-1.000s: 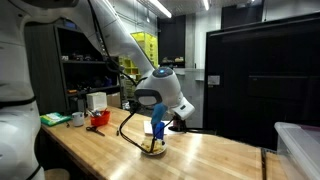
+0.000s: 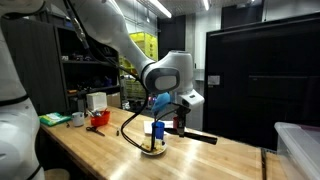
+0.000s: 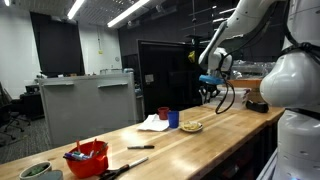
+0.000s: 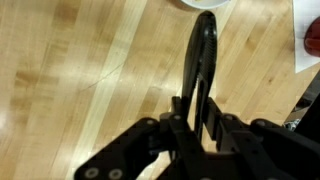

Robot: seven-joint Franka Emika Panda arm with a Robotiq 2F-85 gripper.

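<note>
A long, flat black utensil [image 4: 201,50] sticks out from between the fingers of my gripper, which is shut on it. In exterior view 1 the utensil [image 2: 202,137] points to the right from my gripper [image 2: 180,126], held above the table. A plate [image 3: 191,127] with yellowish food lies beside a blue cup [image 3: 173,119] on the wooden table. The gripper is to the right of both in exterior view 1. Only the edge of a white dish [image 4: 206,2] enters the top of the wrist view.
A red basket [image 3: 87,160] with several things in it stands at the table's far end from my base. A red cup [image 3: 163,113] and a white cloth [image 3: 153,123] are behind the blue cup. The table's right side in exterior view 1 is clear.
In exterior view 1 the arm has risen and shifted to the right. The black utensil has travelled with the gripper, and the plate and blue cup have stayed put.
</note>
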